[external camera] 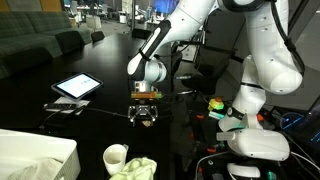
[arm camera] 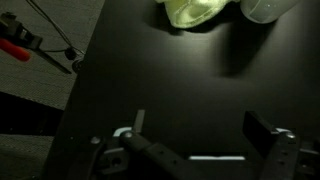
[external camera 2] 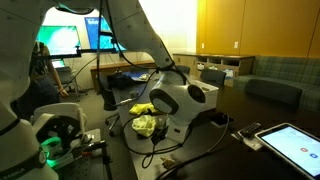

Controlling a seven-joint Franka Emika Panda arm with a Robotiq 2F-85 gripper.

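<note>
My gripper (external camera: 143, 121) hangs over the black table, pointing down. In the wrist view its two fingers (arm camera: 139, 121) stand wide apart, open, with dark tabletop between them. A white mug (external camera: 115, 157) stands at the near edge of exterior view 1, with a crumpled yellow-green cloth (external camera: 136, 170) beside it. Both lie away from the fingers: the cloth (arm camera: 191, 10) and the mug (arm camera: 263, 8) sit along the top of the wrist view. Exterior view 2 shows the cloth (external camera 2: 145, 126) behind the gripper.
A white bin (external camera: 38, 154) stands at the near left, and a lit tablet (external camera: 77, 85) lies farther back. A cable (external camera 2: 195, 158) runs across the table. Past the table's edge is a red-handled tool (arm camera: 14, 50). A small light-coloured object lies on the tabletop under the gripper.
</note>
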